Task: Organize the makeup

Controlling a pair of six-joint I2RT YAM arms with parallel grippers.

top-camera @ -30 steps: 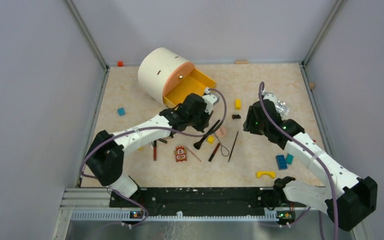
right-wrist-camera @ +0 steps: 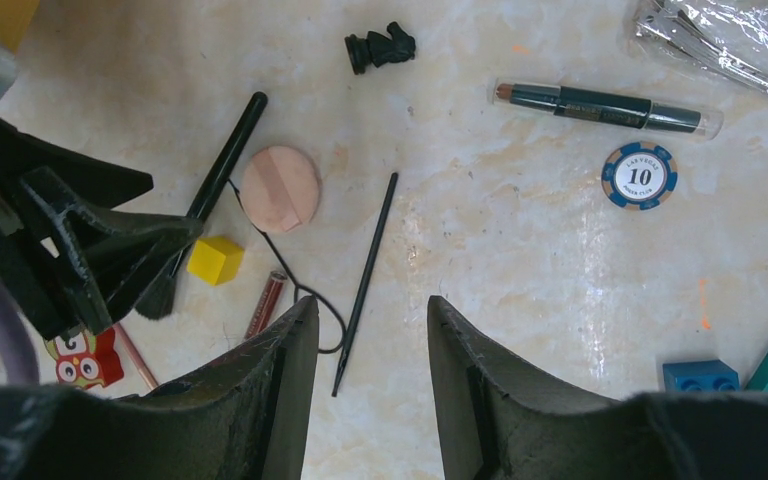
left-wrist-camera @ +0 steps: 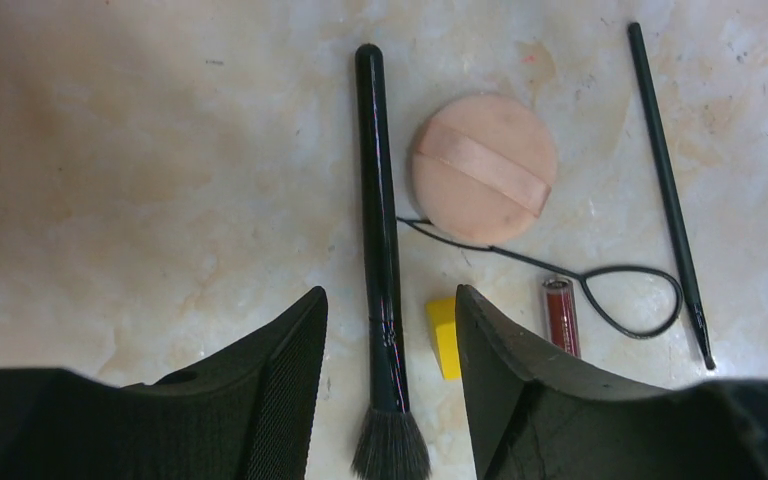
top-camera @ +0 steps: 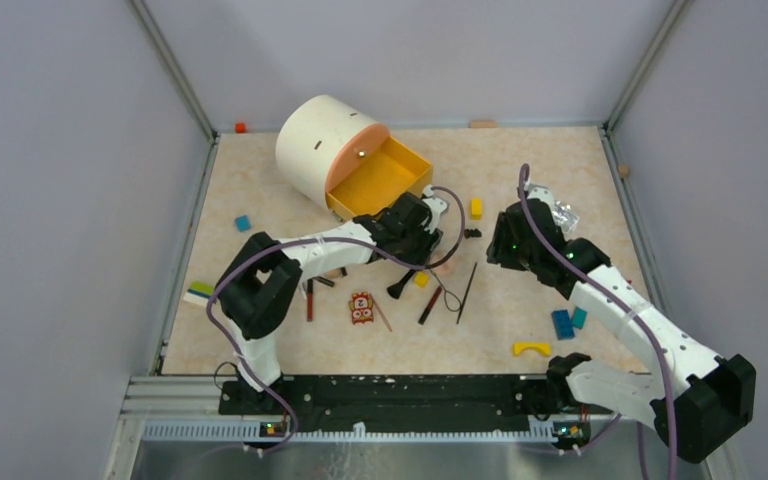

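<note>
My left gripper hangs open over a black makeup brush (left-wrist-camera: 380, 200), with a pink powder puff (left-wrist-camera: 485, 170) beside it and a thin dark pencil (left-wrist-camera: 660, 140) farther right. My right gripper is open and empty above the table, near a dual-ended stick (right-wrist-camera: 605, 107) and a reddish tube (right-wrist-camera: 265, 305). The cream round-topped case (top-camera: 310, 150) with its yellow drawer (top-camera: 375, 180) stands at the back left, partly behind the left arm.
Toy blocks (top-camera: 563, 323), a yellow piece (top-camera: 532, 349), an owl figure (top-camera: 362, 308), a poker chip (right-wrist-camera: 639, 175) and a plastic bag (right-wrist-camera: 720, 45) lie around. The table's front right centre is fairly clear.
The left arm has shifted, its elbow swinging right and its gripper moving slightly toward the right over the brush. The right arm looks unchanged.
</note>
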